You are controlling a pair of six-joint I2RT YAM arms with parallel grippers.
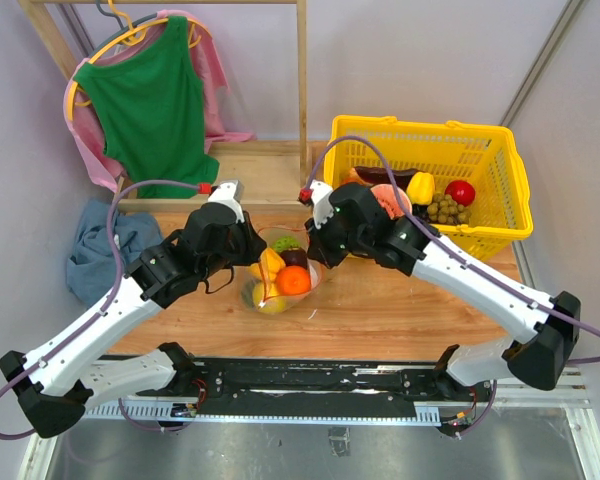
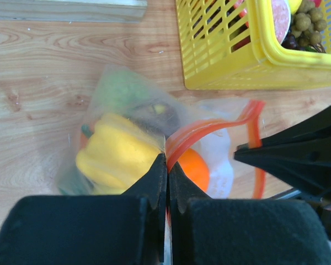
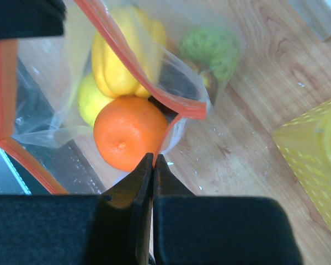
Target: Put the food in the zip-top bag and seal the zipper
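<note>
A clear zip top bag (image 1: 256,300) with an orange-red zipper rim (image 2: 207,128) stands on the wooden table, its mouth spread open. Inside it are an orange (image 3: 129,132), a yellow pepper (image 2: 116,154), a yellow-green fruit (image 3: 91,99), a green bumpy item (image 3: 209,49) and a dark item (image 1: 294,257). On the bag's left, my left gripper is shut on the rim. Across from it, my right gripper is shut with the opposite stretch of rim between its fingertips. Film blurs some contents.
A yellow basket (image 1: 515,190) with more play food stands at the back right, close to the bag. Behind the left arm are a wooden rack (image 1: 265,160) with hanging clothes and a blue cloth (image 1: 115,255). Bare table (image 1: 410,310) lies to the right.
</note>
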